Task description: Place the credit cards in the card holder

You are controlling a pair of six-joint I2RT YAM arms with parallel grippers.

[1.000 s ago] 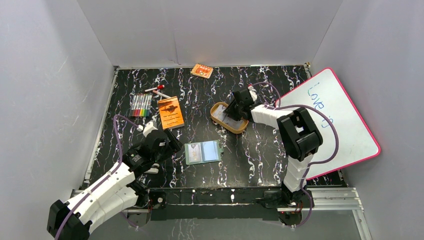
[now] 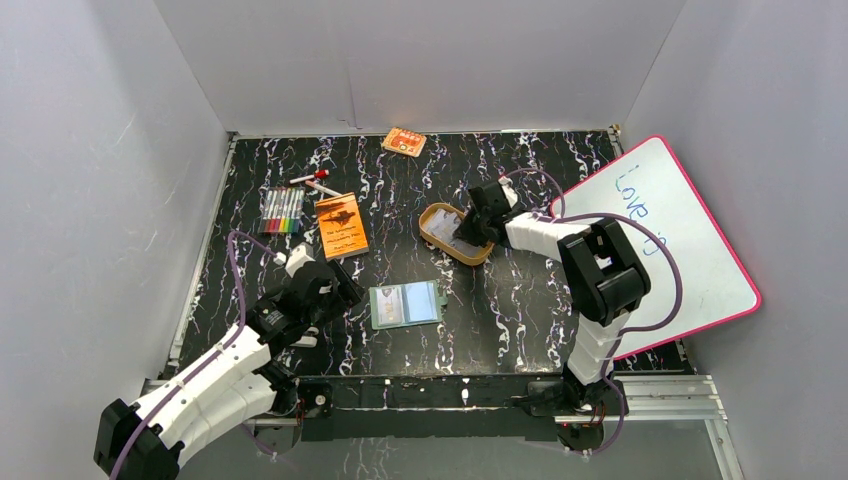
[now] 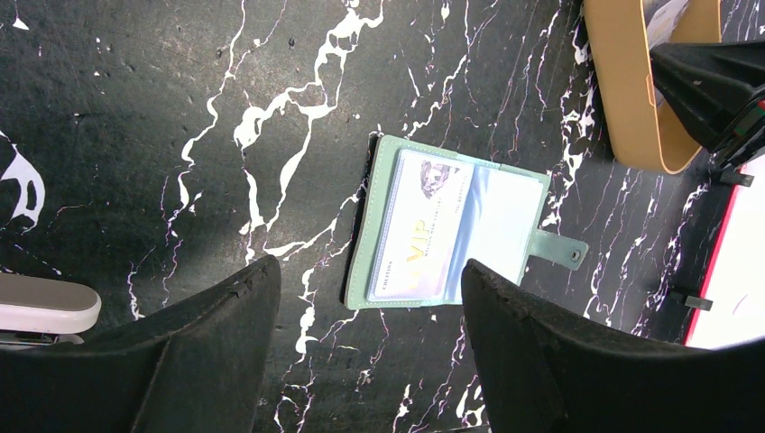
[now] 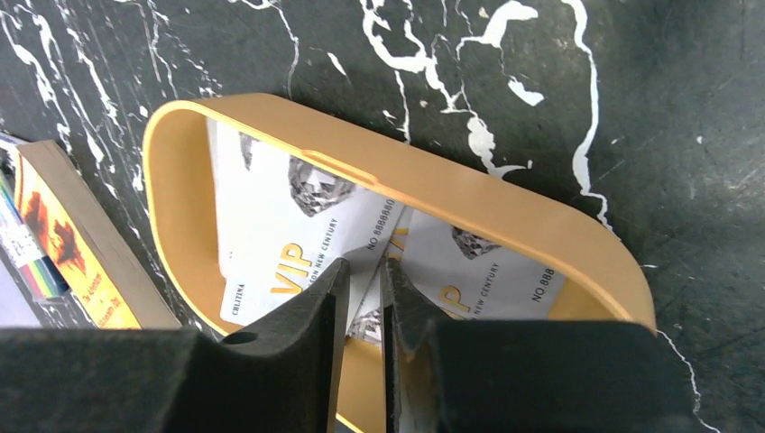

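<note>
The green card holder (image 3: 361, 234) lies unfolded on the dark marbled table, a VIP card showing in its left pocket and a pale blue pocket on its right side. My left gripper is open just left of the holder, its fingers wide apart and empty. To the right, a tan tray (image 4: 271, 113) holds several white VIP cards (image 4: 329, 216), overlapping at its bottom. My right gripper reaches into this tray with a narrow gap between its fingertips. Cards lie under and beside those tips; no card is seen clamped.
A whiteboard (image 2: 680, 260) leans over the right side. Behind my left arm lie an orange book (image 2: 342, 225), a row of markers (image 2: 282, 211) and two loose pens. A small orange box (image 2: 404, 141) sits at the back edge. Bare table separates tray and holder.
The left arm and the card holder have stayed put.
</note>
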